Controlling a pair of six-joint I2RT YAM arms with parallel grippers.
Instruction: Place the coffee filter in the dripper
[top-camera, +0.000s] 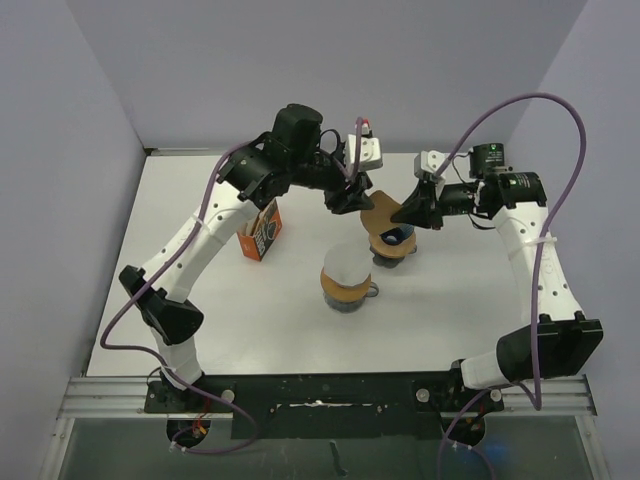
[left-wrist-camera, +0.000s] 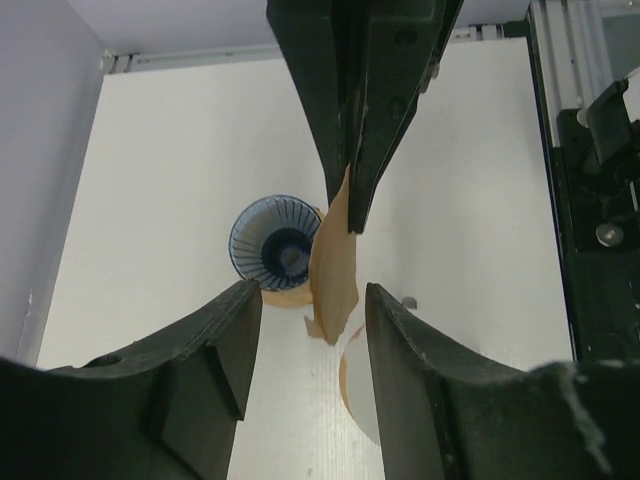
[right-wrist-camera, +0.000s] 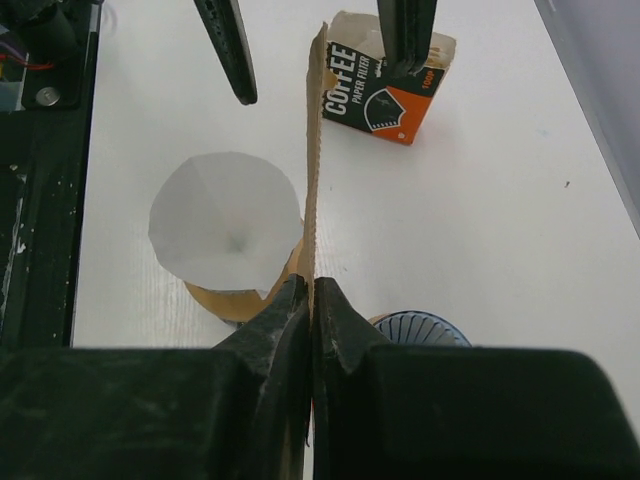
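A brown paper coffee filter (top-camera: 379, 214) hangs above the table, pinched at one edge by my right gripper, which is shut on it. In the left wrist view the filter (left-wrist-camera: 332, 265) appears nearly edge-on, lying between the spread fingers of my left gripper. The left fingers stand apart, clear of the paper on both sides. Below and a little to the right is an empty-looking dark ribbed dripper (left-wrist-camera: 247, 240) on its brown base, partly hidden in the top view by the right gripper.
A second cup with a brown holder carries a whitish round piece (top-camera: 347, 264), left of the ribbed dripper. An orange and black coffee filter box (top-camera: 262, 233) stands farther left. The table front and right side are clear.
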